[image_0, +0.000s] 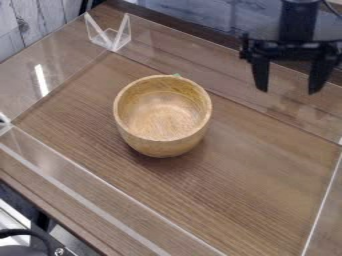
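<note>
My gripper (285, 62) hangs over the back right of the wooden table, its two black fingers spread apart, with nothing seen between them. Left of centre, a wooden bowl (162, 130) sits on the table, apparently empty. A small green item (175, 76) shows just behind the bowl's rim, mostly hidden.
A clear plastic piece (107, 30) stands at the back left. A dark cable (27, 235) lies at the lower left corner. The front and right of the tabletop (241, 190) are clear.
</note>
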